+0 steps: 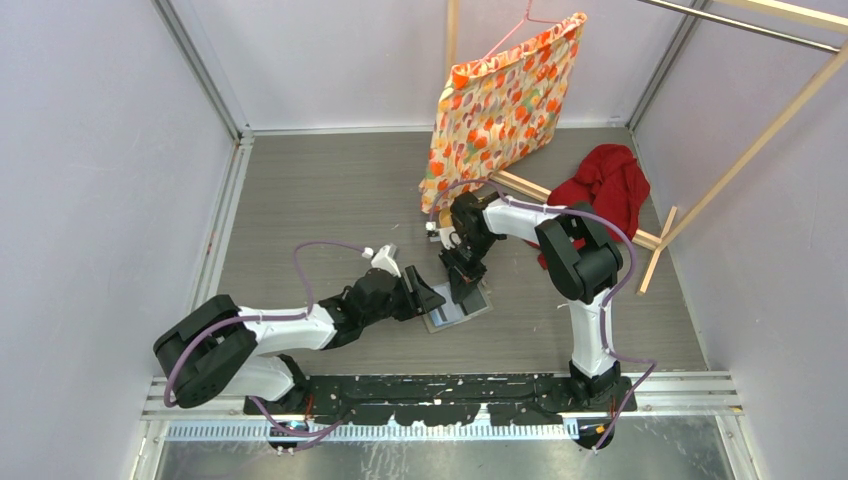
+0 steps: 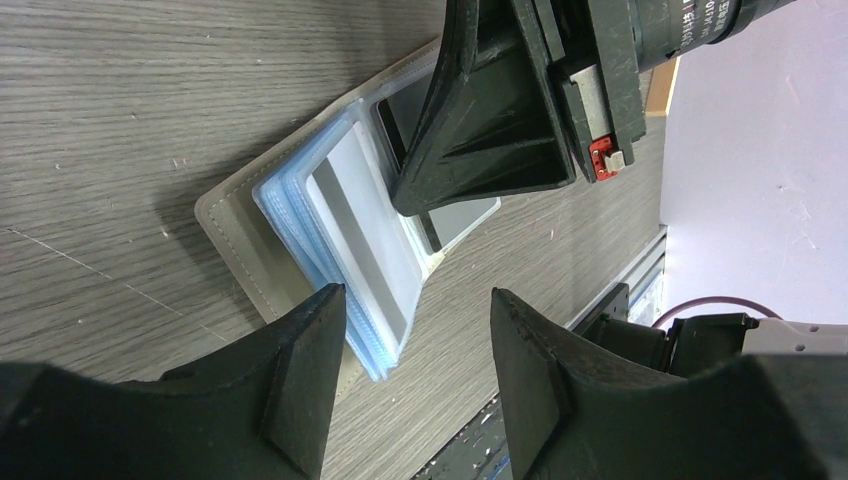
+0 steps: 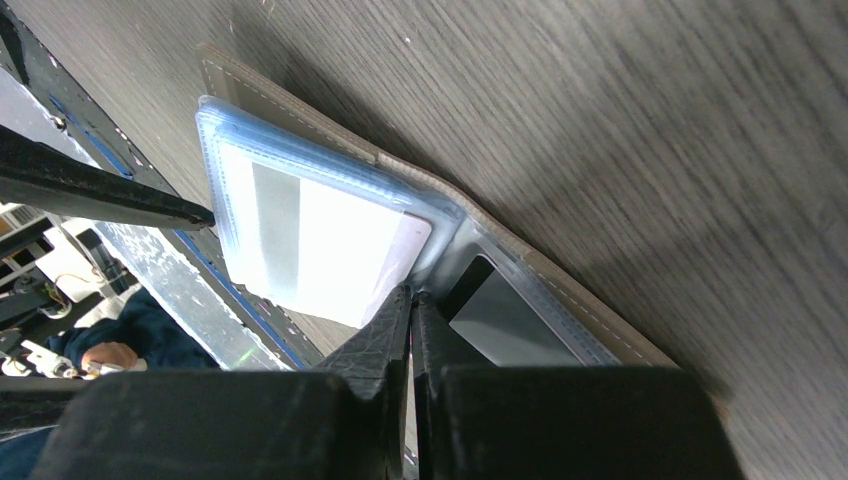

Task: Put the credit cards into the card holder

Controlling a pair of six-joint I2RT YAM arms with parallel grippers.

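Observation:
The card holder (image 2: 300, 205) lies open on the floor, beige with stitched edges and several clear sleeves. A white card with a grey stripe (image 3: 315, 225) shows in the sleeves on one half; a grey card with a black stripe (image 3: 505, 320) shows on the other. My left gripper is part open at the sleeves' outer end, one finger (image 2: 310, 345) by the stacked edges, nothing pinched. Down at the holder's middle, my right gripper has its tips together by the white card's edge, seemingly on a clear sleeve; the exact grip is hidden.
Behind the arms hangs an orange patterned cloth (image 1: 505, 100) on a hanger. A red cloth (image 1: 605, 185) lies at the right by wooden bars (image 1: 520, 186). Floor (image 1: 320, 200) at the left back is clear. Both grippers stand very close together.

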